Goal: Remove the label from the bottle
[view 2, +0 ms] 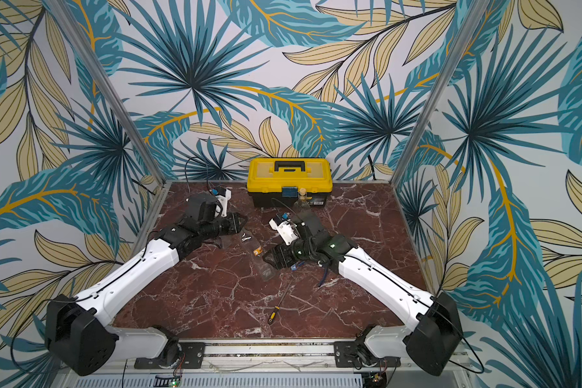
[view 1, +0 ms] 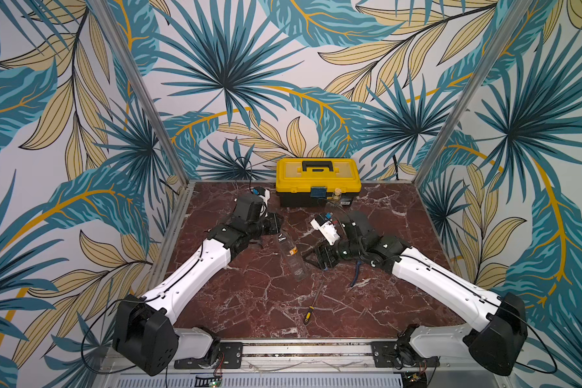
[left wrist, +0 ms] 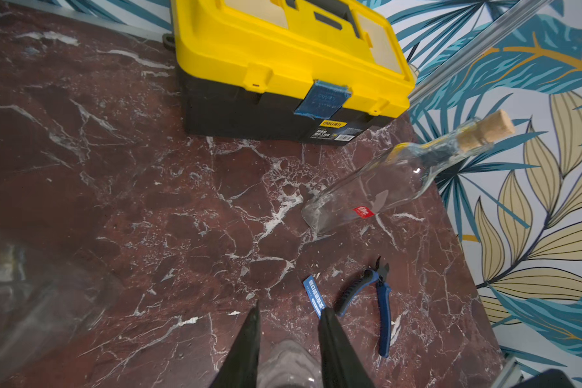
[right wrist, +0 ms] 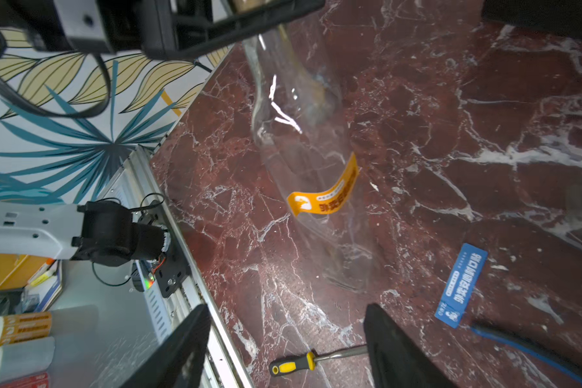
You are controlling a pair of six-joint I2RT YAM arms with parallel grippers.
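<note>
A clear glass bottle (right wrist: 310, 139) with a curved orange label (right wrist: 326, 197) round its lower body hangs tilted over the table. My left gripper (view 1: 276, 224) is shut on its neck. In the left wrist view, part of the held bottle (left wrist: 289, 365) shows between the fingers. My right gripper stands open beside the bottle's lower part, nothing between its fingers; in the right wrist view the bottle's base lies ahead of them. The label is still on the glass.
A yellow and black toolbox (view 1: 318, 177) stands at the back, with a corked bottle (left wrist: 375, 187) near it. A screwdriver (view 1: 309, 310), a blue strip (right wrist: 461, 284) and blue pliers (left wrist: 368, 297) lie on the table. Another clear object (left wrist: 45, 310) blurs at the left.
</note>
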